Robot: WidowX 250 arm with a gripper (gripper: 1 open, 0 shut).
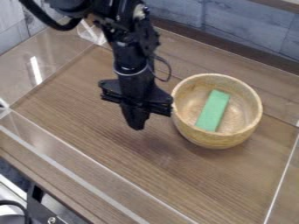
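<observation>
My gripper [138, 114] hangs over the wooden table near its middle, just left of a tan bowl [229, 131], pointing down and shut, with nothing visible between its fingers. A green rectangular block [212, 110] lies inside the bowl at the right of the view.
The bare wooden table [117, 166] is clear in front and to the left. A small white object [93, 30] sits at the back left, partly behind the arm. A grey tiled wall runs along the back, and dark cables lie at the lower left corner.
</observation>
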